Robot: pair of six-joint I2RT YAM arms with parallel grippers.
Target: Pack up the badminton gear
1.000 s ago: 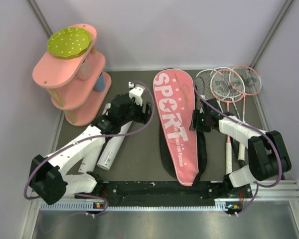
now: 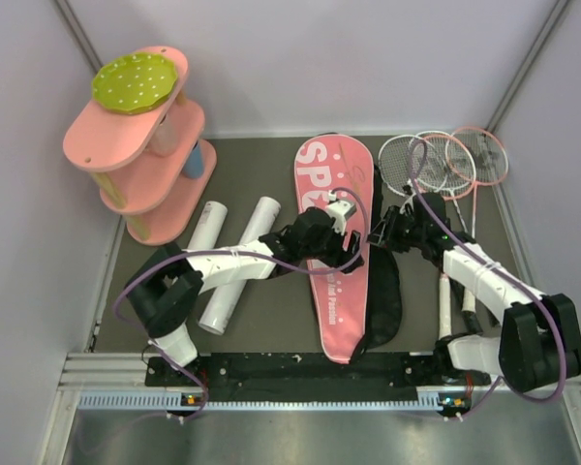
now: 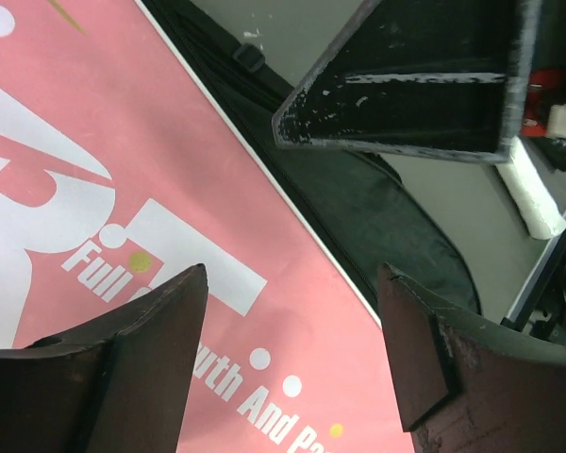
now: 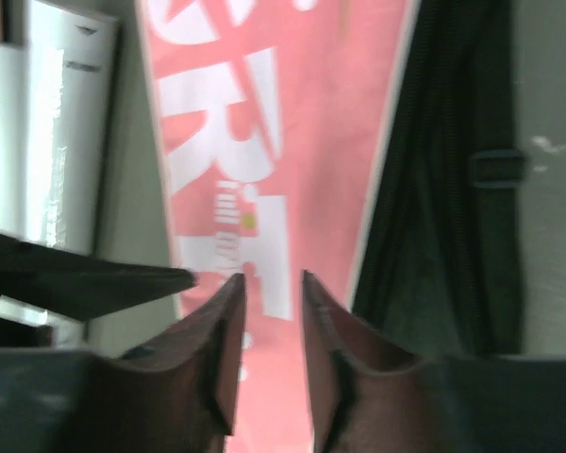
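The pink SPORT racket bag (image 2: 334,310) lies flat on the table, its black back panel and straps (image 4: 491,236) showing along its right side. My left gripper (image 2: 349,250) hangs over the bag's middle, fingers apart with only pink cover seen between them (image 3: 292,293). My right gripper (image 2: 382,232) is at the bag's right edge, fingers part open above the pink cover (image 4: 274,302). Several rackets (image 2: 445,165) lie to the right, partly behind my right arm, pink and white frames at the back.
Two white shuttlecock tubes (image 2: 208,230) lie left of the bag, partly under my left arm. A pink three-tier shelf (image 2: 97,145) with a green dotted plate stands at the back left. Walls bound the back and both sides.
My left gripper has moved right from beside the bag to over it. The bag's pink cover has shifted slightly left at its lower part. My right arm has shifted a little toward the front.
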